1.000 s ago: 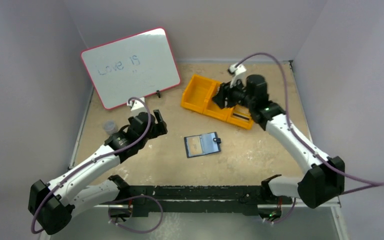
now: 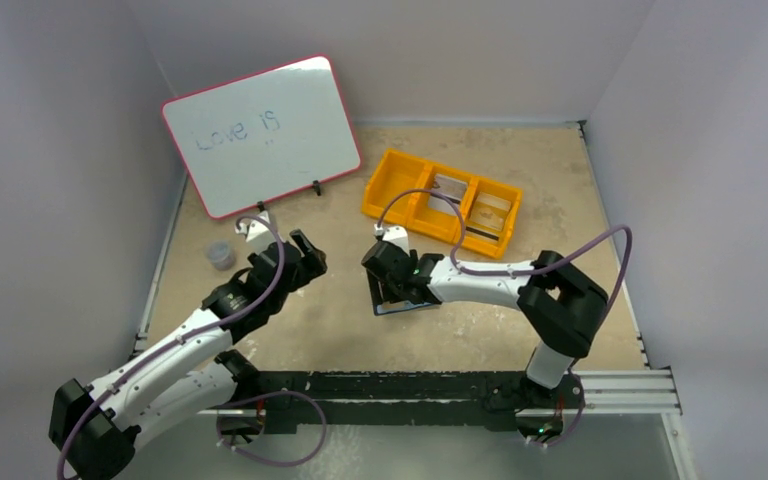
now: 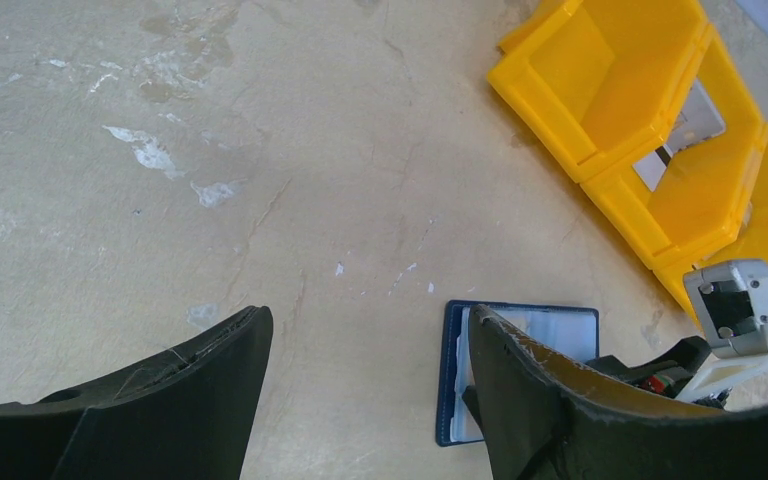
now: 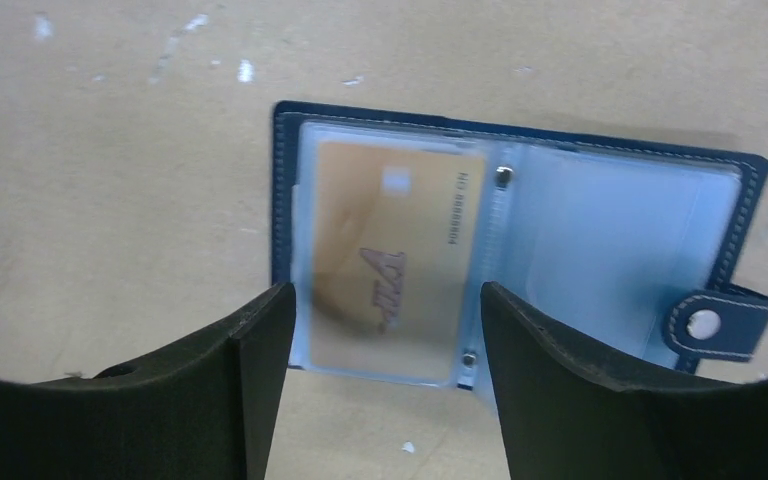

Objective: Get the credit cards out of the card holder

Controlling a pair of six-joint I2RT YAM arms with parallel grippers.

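Observation:
An open navy card holder (image 4: 720,240) with clear sleeves lies on the table; its left sleeve shows a tan card (image 4: 385,250). My right gripper is open directly over it, fingers either side of that card, hiding most of the holder in the top view. Whether it touches is unclear. My left gripper is open over bare table left of the holder, with nothing between its fingers.
A yellow three-section tray (image 2: 390,180), holding some flat items, sits behind the holder. A whiteboard (image 2: 260,150) stands back left, with a small clear cup (image 2: 219,256) before it. The table's left middle is clear except for the small cup.
My right arm has swung down and leftward from over the yellow tray onto the card holder. The left arm has shifted slightly down and left.

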